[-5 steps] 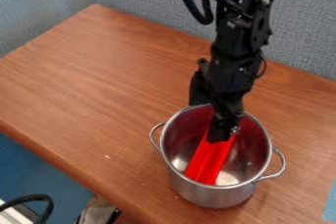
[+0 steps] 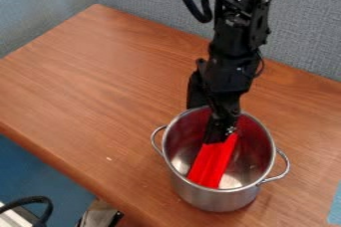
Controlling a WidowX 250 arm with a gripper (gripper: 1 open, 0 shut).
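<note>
A steel pot (image 2: 222, 194) with two side handles stands on the wooden table near its front right. Inside it lies a long red object (image 2: 210, 166), slanting from the near side toward the back. The black gripper (image 2: 218, 123) reaches down from above into the back of the pot, its tip at the upper end of the red object. Whether its fingers are open or shut on that object cannot be made out.
The table (image 2: 94, 72) is clear on the left and behind the pot. A grey padded wall (image 2: 160, 7) runs along the back. A black cable loop and a light object sit off the table at the lower left.
The arm has shifted slightly, its upper part a little to the left. The pot and red object look unmoved.
</note>
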